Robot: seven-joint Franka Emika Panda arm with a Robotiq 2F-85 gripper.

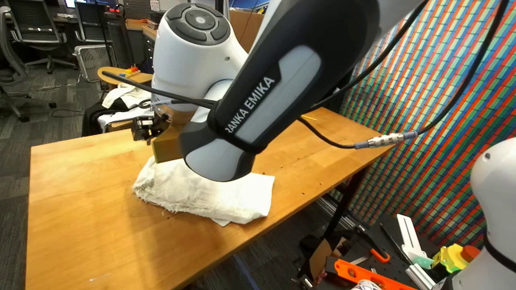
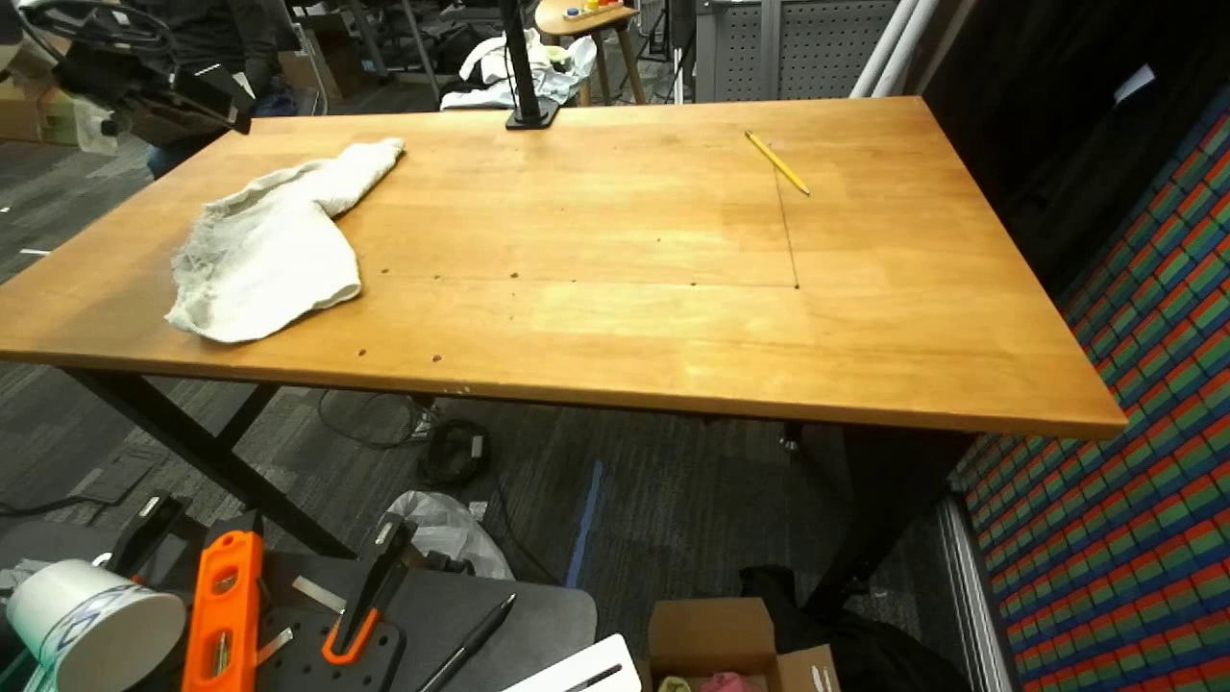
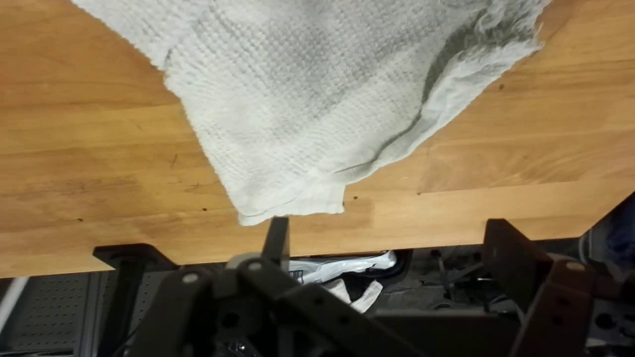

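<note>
A white, rumpled cloth (image 1: 213,195) with a frayed edge lies on the wooden table (image 1: 92,232). In exterior view 2 the same cloth (image 2: 271,248) is on the table's left part, a narrow fold reaching toward the back. My gripper is open, its two fingers wide apart and nothing between them. In the wrist view, a corner of the cloth (image 3: 285,148) points toward the finger on the left, apart from it as far as I can tell. The gripper's fingers show to the left of the arm in exterior view 1.
A yellow pencil (image 2: 778,163) lies on the table's right side, and a black post (image 2: 530,110) stands at its back edge. Much of the tabletop is bare. A side surface in front holds an orange level (image 2: 225,611) and a white cup (image 2: 98,629).
</note>
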